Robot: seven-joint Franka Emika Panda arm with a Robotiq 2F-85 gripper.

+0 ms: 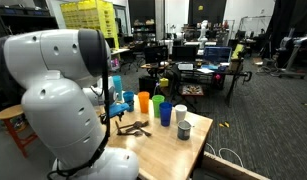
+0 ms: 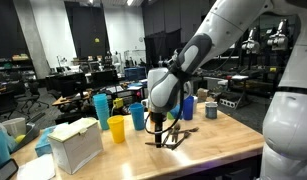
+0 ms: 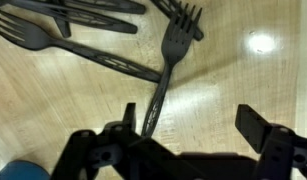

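Several black plastic forks lie on the wooden table. In the wrist view one fork points its tines up and away, its handle running down between the fingers of my gripper. Another fork lies to its upper left, its handle end close to the first fork. My gripper is open, with its left finger close beside the fork's handle and its right finger over bare wood. Whether the fingertips touch the table cannot be told. From the second exterior view the dark utensils form a small pile below the arm.
Behind the forks stand an orange cup, a green cup, a blue cup, a white cup and a grey metal mug. A white box sits at the table's other side. Bare wood lies right of the forks.
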